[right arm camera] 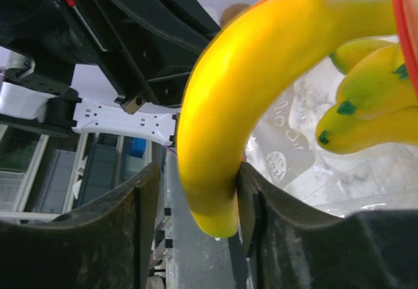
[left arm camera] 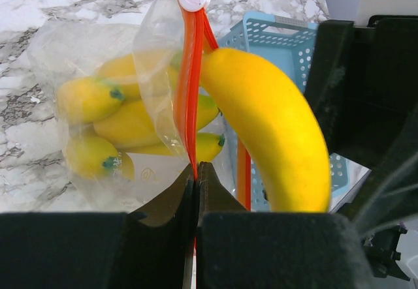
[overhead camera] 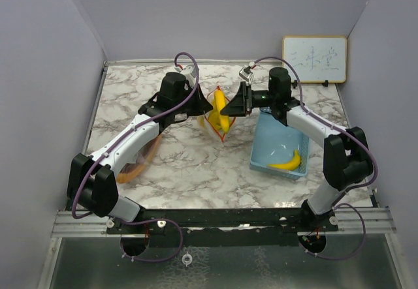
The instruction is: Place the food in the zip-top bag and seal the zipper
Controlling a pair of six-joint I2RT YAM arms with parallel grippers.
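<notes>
A clear zip top bag with orange-red zip edges stands mouth open, several yellow fruits inside it. On its zip edge, my left gripper is shut, the strip running between its fingertips. A banana stands lengthwise at the bag's mouth, one end inside the opening. Around the banana's outer end, my right gripper is open. A gap shows between the banana and one finger in the right wrist view, while the other finger looks close to or against it.
A blue basket on the right holds another banana. Another clear bag with orange edging lies at the left, partly under my left arm. A whiteboard stands at the back right. The front middle of the table is clear.
</notes>
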